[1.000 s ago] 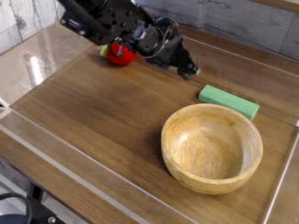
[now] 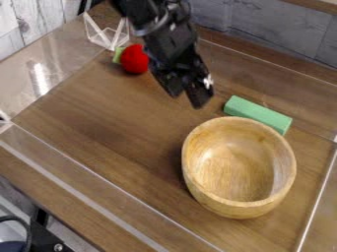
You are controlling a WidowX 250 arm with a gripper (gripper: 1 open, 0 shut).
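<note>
My black gripper (image 2: 192, 94) hangs over the middle of the wooden table, blurred, above and left of a green block (image 2: 258, 116). A large wooden bowl (image 2: 238, 189) stands at the lower right, just below the block. A red round object (image 2: 134, 59) with some green lies behind my arm at the back left. Whether the gripper is open or shut cannot be made out.
A clear plastic stand (image 2: 109, 30) stands at the back left. A grey tiled wall runs along the back. The left and front middle of the table (image 2: 99, 148) are clear.
The gripper came toward the front.
</note>
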